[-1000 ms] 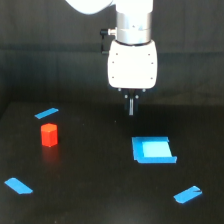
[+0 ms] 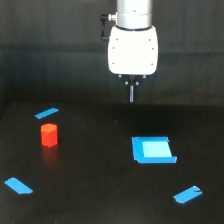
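Observation:
A red block (image 2: 49, 134) stands on the dark table at the left. At the right of centre, blue tape (image 2: 139, 155) frames a pale square patch (image 2: 157, 149), which is bare. My gripper (image 2: 131, 96) hangs beneath the white arm (image 2: 133, 50) at the back, pointing down. It is above and behind the taped square, well apart from the block. The fingers look like one thin dark strip, too small to show whether they are apart. Nothing is visible hanging from them.
Strips of blue tape lie flat at the back left (image 2: 46, 113), front left (image 2: 18, 186) and front right (image 2: 188, 194). The table between the red block and the taped square is clear. A dark panel (image 2: 50, 60) closes off the back.
My arm has risen a little in the view. The block and the taped square have stayed where they were.

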